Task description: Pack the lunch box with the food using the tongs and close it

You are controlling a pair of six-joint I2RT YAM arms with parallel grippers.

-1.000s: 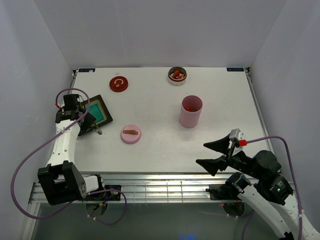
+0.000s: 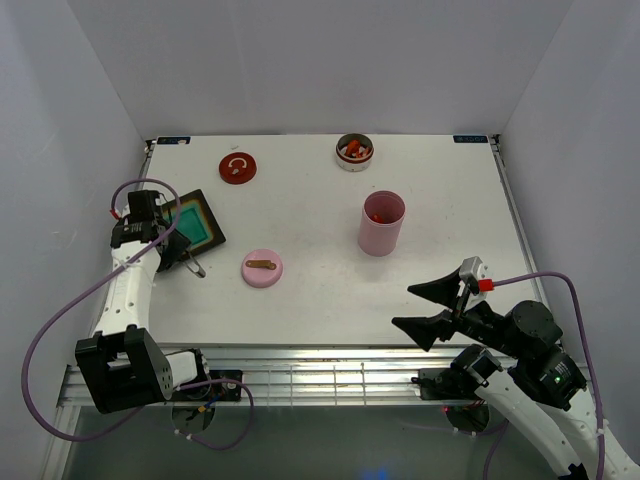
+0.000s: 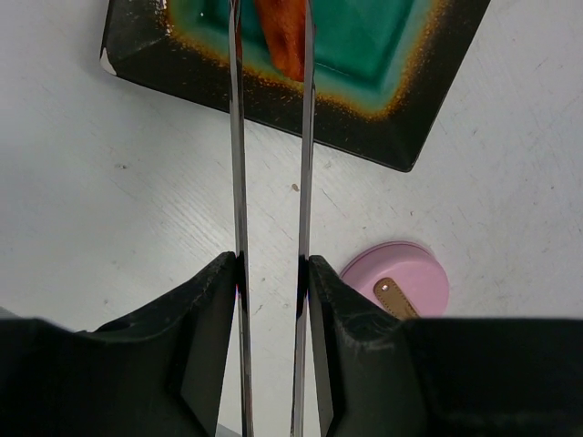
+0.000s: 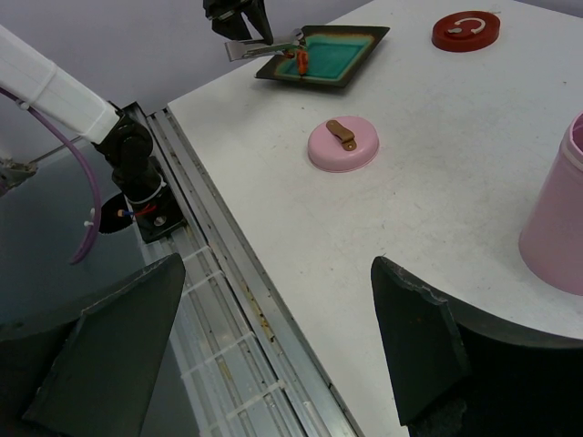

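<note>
My left gripper is over the black tray with a teal centre at the left, its long metal tongs pointing down at an orange-red food piece on the tray; whether they grip it is unclear. My right gripper stands open and empty at the front right. A pink lid with a brown strap lies mid-left. A pink cup stands right of centre, something red inside. A round container with orange pieces sits at the back.
A dark red lid lies at the back left. The front middle and far right of the white table are clear. A metal rail runs along the front edge.
The tongs in my left gripper have shifted slightly at the tray. The right arm and the other objects have not moved.
</note>
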